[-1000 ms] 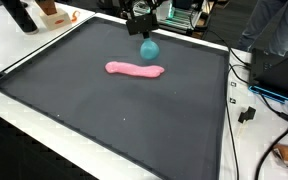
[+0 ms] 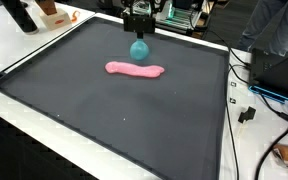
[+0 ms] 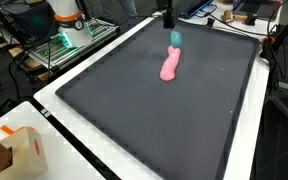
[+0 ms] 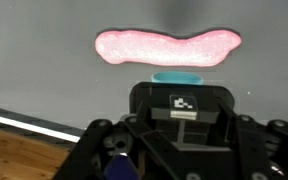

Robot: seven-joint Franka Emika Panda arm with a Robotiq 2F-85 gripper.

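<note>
A pink, elongated piece with rounded, knobby ends lies on the dark grey board. In the wrist view this pink piece stretches across the upper part of the picture. Just behind it, toward the arm's side, is a rounded teal piece, with my gripper shut on it. From the wrist, only a thin teal edge shows beyond the dark fingers; the rest is hidden. The teal piece appears close to one end of the pink one in exterior view 2. Whether it touches the board I cannot tell.
Most of the grey board is bare, with a pale border along its front edge. Cables run past its right side. My own arm's white-and-orange base stands outside the board.
In exterior view 1 the gripper and the teal piece have shifted a little to the left together, coming over the pink piece's middle. The pink piece has stayed put.
</note>
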